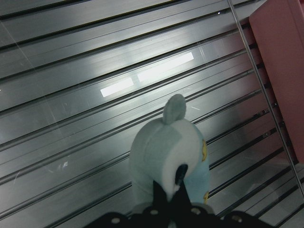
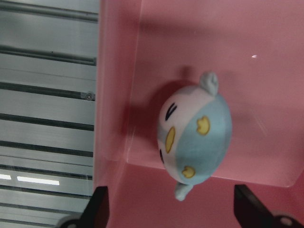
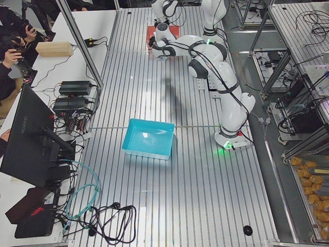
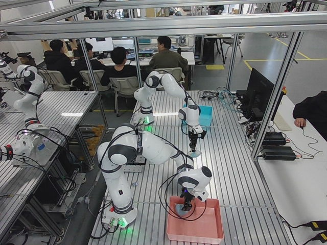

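A white and light-blue plush toy [image 1: 168, 147] with yellow patches is in my left gripper [image 4: 195, 137], which is shut on it above the slatted table, near the red bin [image 1: 280, 57] seen at the upper right of the left wrist view. A second similar plush [image 2: 194, 135] lies in the red bin [image 2: 266, 57], below my right gripper, whose fingers stand wide apart with nothing between them. In the camera right view the right gripper [image 4: 188, 201] is low over that bin.
An empty cyan bin [image 3: 147, 154] stands on the nearer table in the camera left view. Cables [image 3: 113, 221] and a monitor [image 3: 28, 134] are along the left edge. The slatted table [image 3: 185, 190] is otherwise largely clear.
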